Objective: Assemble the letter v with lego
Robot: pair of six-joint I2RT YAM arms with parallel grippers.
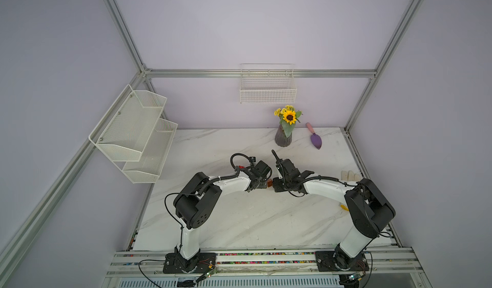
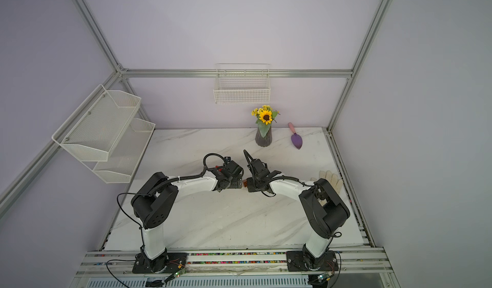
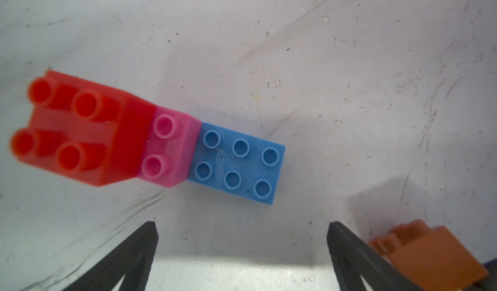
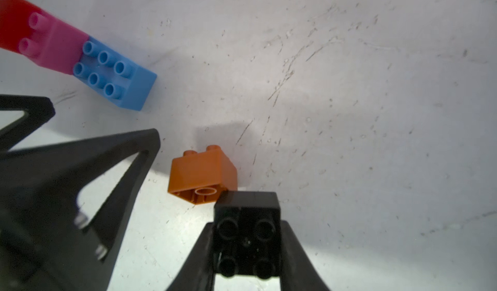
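Observation:
In the left wrist view a joined row lies on the table: a red brick (image 3: 77, 130), a pink brick (image 3: 170, 146) and a blue brick (image 3: 235, 161). Above the tabletop, my left gripper stands open with nothing between its fingers. My right gripper is shut on a dark brick (image 4: 246, 200), its studs facing the right wrist camera. Against the dark brick's far end is an orange brick (image 4: 196, 174), tilted, with part of its hollow underside showing. Whether these two are clipped together I cannot tell. The orange brick sits close beside a left finger (image 3: 357, 260).
Both hands are close together mid-table. Behind them stand a vase of sunflowers (image 1: 283, 134) and a purple trowel (image 1: 315, 140). A pale glove (image 2: 332, 179) lies at the right edge, beside the right arm. The front of the tabletop is clear.

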